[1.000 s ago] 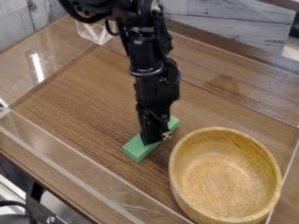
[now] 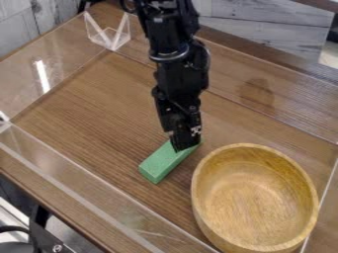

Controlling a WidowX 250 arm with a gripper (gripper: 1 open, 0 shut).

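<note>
My black gripper (image 2: 180,126) hangs above the far end of a green block (image 2: 164,164), which lies flat on the wooden table just left of a yellow bowl. The gripper is open; the block's near part is fully visible, its far end partly behind the fingers.
The yellow bowl (image 2: 254,203) takes up the lower right. A clear plastic object (image 2: 109,30) stands at the back left. Bare wooden table (image 2: 73,109) spreads to the left and behind, with a pale edge at the back right. Black cables show at the lower left.
The gripper has moved up and away from the camera, uncovering more of the green block. The block and the bowl look to be in the same places.
</note>
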